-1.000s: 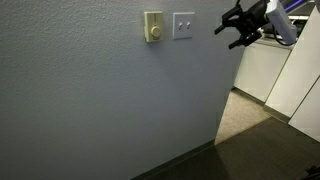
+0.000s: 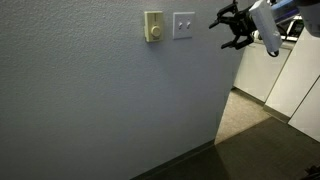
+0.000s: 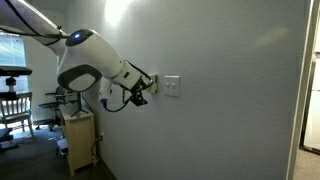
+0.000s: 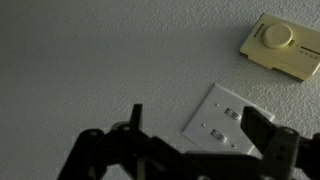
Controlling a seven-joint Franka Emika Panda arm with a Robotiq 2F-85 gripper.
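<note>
On the grey wall a white plate with two toggle light switches (image 2: 184, 25) sits right of a beige thermostat with a round dial (image 2: 153, 26). In exterior view 1 my gripper (image 2: 214, 34) is to the right of the switch plate, its fingers open and empty. The wrist view has the switch plate (image 4: 226, 120) tilted below centre, with the thermostat (image 4: 284, 46) at the upper right. Dark fingers (image 4: 137, 116) of the gripper stand wide apart, and one overlaps the plate's right corner. From exterior view 2, the gripper (image 3: 146, 97) hides most of the thermostat.
Bare wall (image 2: 80, 90) spreads left of and below the fixtures. White cabinets (image 2: 263, 72) stand at the right past the wall's end. A chair (image 3: 14, 105) and a small wooden cabinet (image 3: 79, 138) are far back at the left.
In exterior view 1 my gripper has shifted slightly left, toward the switch plate, and the arm has turned a little. The wall fixtures have not moved.
</note>
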